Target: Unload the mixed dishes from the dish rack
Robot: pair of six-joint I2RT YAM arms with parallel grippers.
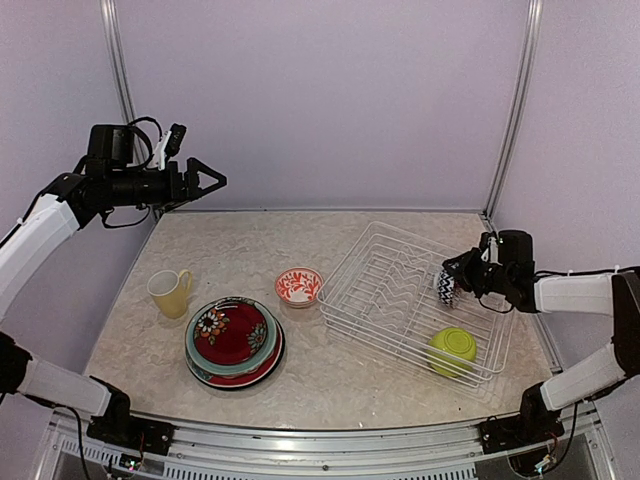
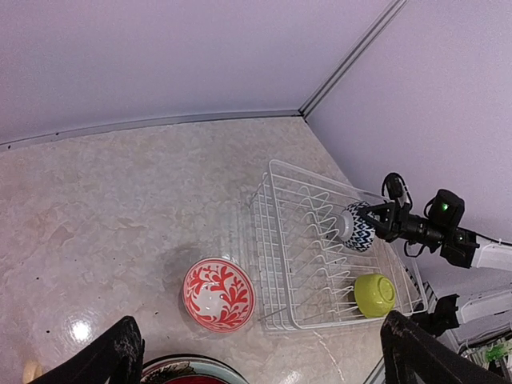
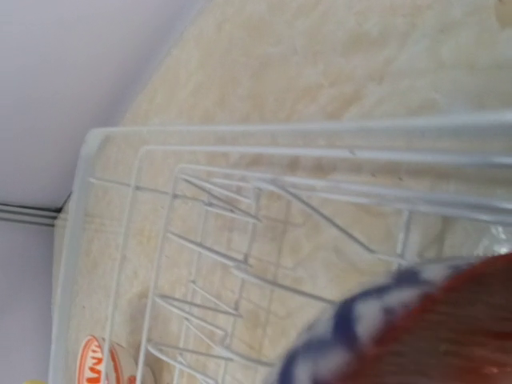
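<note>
In the dish rack point(image 1: 373, 345) a blue-and-white patterned bowl point(image 1: 446, 289) is tipped steeply on its side, its base facing left in the left wrist view. My right gripper point(image 1: 463, 268) is at its upper rim; the fingers are too small and dark to show whether they grip it. Filling the lower right corner of the right wrist view is the same bowl point(image 3: 320, 352), with a red rim. A yellow-green bowl point(image 1: 456, 345) lies in the rack's front right part. High at the left, my left gripper point(image 1: 218, 180) stands open and empty, away from the dishes.
On the counter left of the rack sit an orange-and-white bowl point(image 1: 298, 287), a stack of red and teal plates point(image 1: 237, 338) and a yellow mug point(image 1: 168, 294). Behind them the counter point(image 1: 260, 235) is clear. A wall stands close to the rack's right.
</note>
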